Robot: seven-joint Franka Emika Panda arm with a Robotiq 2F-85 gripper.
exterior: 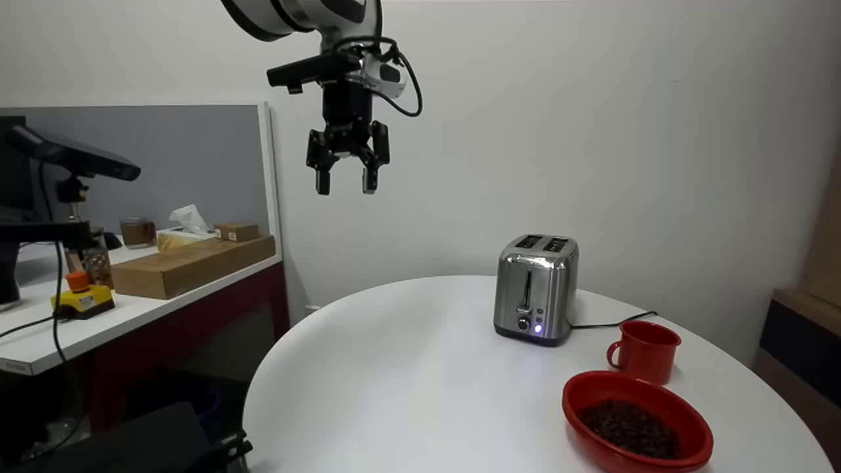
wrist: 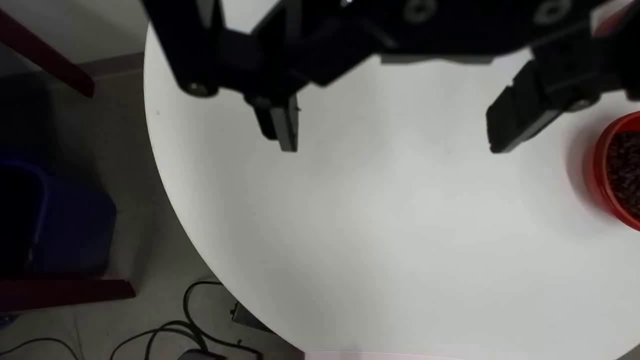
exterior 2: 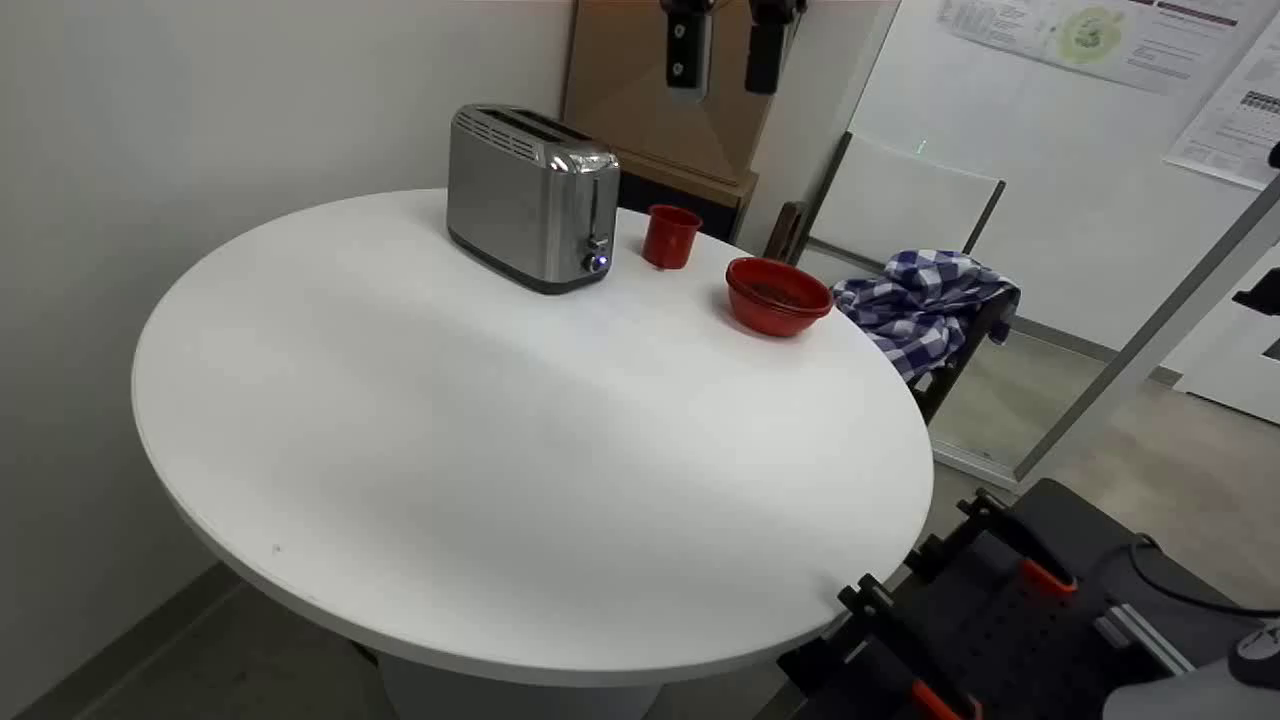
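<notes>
High above the white round table [exterior: 378, 378] hangs my gripper [exterior: 347, 189], its fingers open and empty. In the wrist view the fingers [wrist: 286, 129] stand wide apart with only bare tabletop below. A silver toaster [exterior: 526, 288] with a lit button stands toward the back of the table. Nearby is a red mug [exterior: 650, 351]. Closer to the front right sits a red bowl [exterior: 579, 406] holding dark bean-like pieces [exterior: 631, 429]. Only part of the bowl [wrist: 601, 162] shows at the wrist view's right edge.
The table's middle and near side are clear. A black cord [exterior: 607, 324] runs from the toaster toward the back edge. At the left, a desk [exterior: 189, 303] bears a cardboard box [exterior: 193, 267]. A chair with a checkered cloth [exterior 2: 924, 306] stands beyond the table.
</notes>
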